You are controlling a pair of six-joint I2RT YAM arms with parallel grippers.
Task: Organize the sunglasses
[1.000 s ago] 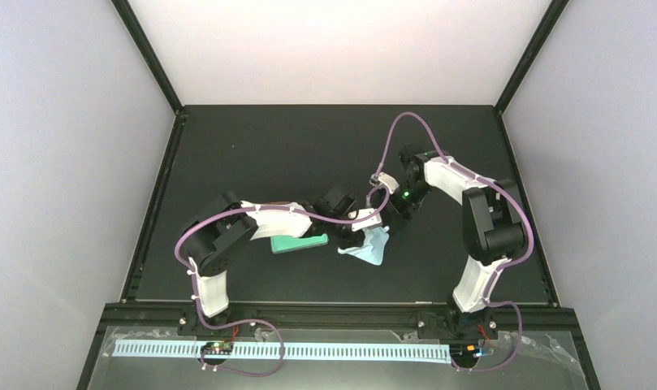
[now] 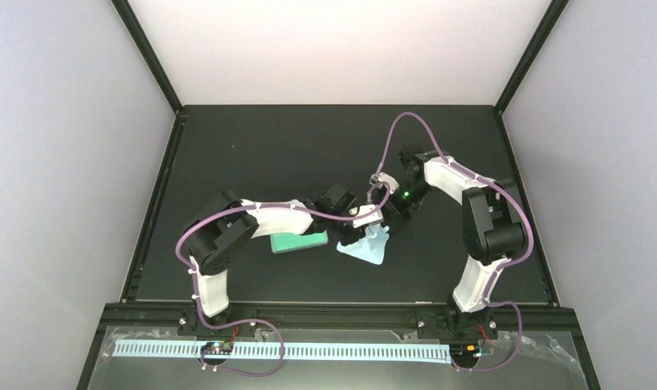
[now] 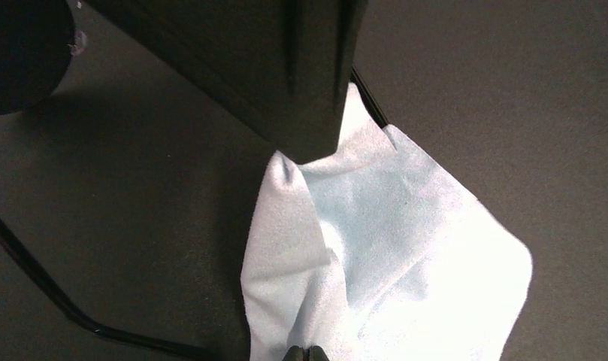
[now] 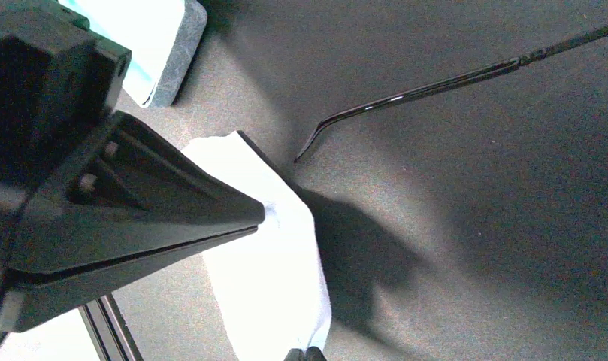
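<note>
A pale blue cloth [image 2: 364, 250] lies rumpled at the table's middle, under both wrists. My left gripper is shut at the cloth; its tips are barely in view, and whether fabric is between them is unclear. My right gripper is also shut, its tips over the cloth at the lower frame edge, with nothing clearly between them. The other arm's black finger covers part of the cloth in each wrist view. A thin black sunglasses arm [image 4: 436, 88] shows beside the cloth in the right wrist view; the rest is hidden or outside that view.
A green case [image 2: 299, 244] lies left of the cloth, partly under my left arm. The two wrists crowd closely over the middle. The back and sides of the dark table [image 2: 244, 146] are clear.
The left wrist has shifted very slightly, and the cloth's lower left corner lies a little further left. The right arm looks unmoved.
</note>
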